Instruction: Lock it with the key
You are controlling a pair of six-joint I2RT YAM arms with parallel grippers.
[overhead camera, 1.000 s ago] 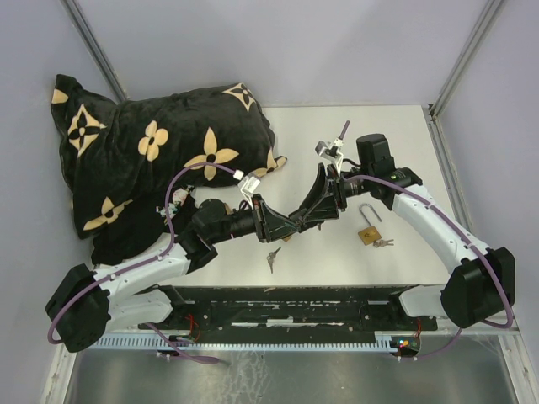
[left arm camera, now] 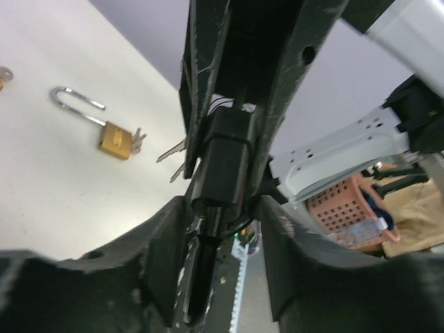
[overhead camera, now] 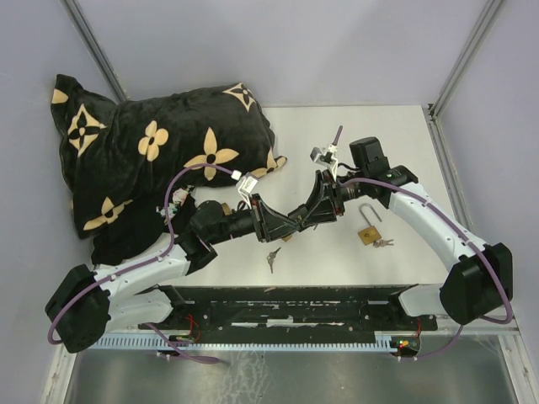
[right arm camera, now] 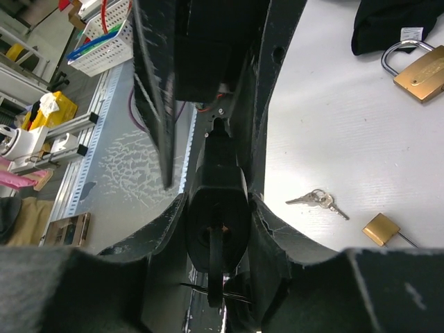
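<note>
Both grippers meet near the table's middle. Between them is a black block [left arm camera: 223,166] with a narrower end, its kind unclear. My right gripper [overhead camera: 313,212] is closed on this block [right arm camera: 218,215], which fills the space between its fingers in the right wrist view. The left gripper [overhead camera: 290,222] has its fingers [right arm camera: 163,132] apart around the same place. In the left wrist view, two thin metal blades, like keys [left arm camera: 171,151], stick out behind the right gripper's finger. Whether they hang from the block is hidden.
An unlocked long-shackle padlock [overhead camera: 369,236] lies right of the grippers, keys [overhead camera: 383,243] beside it. More keys [overhead camera: 271,259] lie nearer the front edge. A small padlock [right arm camera: 381,229] and a larger one [right arm camera: 423,73] are also on the table. A black patterned cushion [overhead camera: 168,151] fills the back left.
In the top view, my right arm has shifted slightly left and tilted a little. The left arm looks unmoved, and the objects on the table have stayed put.
</note>
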